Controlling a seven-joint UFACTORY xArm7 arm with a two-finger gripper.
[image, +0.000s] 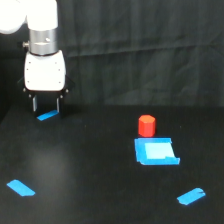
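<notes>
My gripper (46, 106) is at the far left, pointing down, its two dark fingers apart with nothing visible between them. Just below it a small blue strip (48, 115) lies on the dark table. Well to the right of the gripper is a red block (147, 126). Right in front of the block, a blue-edged square (141, 150) with a pale middle lies on the table; I cannot tell whether the two touch.
Another blue strip (20, 188) lies at the front left, and one more blue strip (191, 196) at the front right. The black table (95, 165) is clear between them. A dark curtain (140, 50) hangs behind.
</notes>
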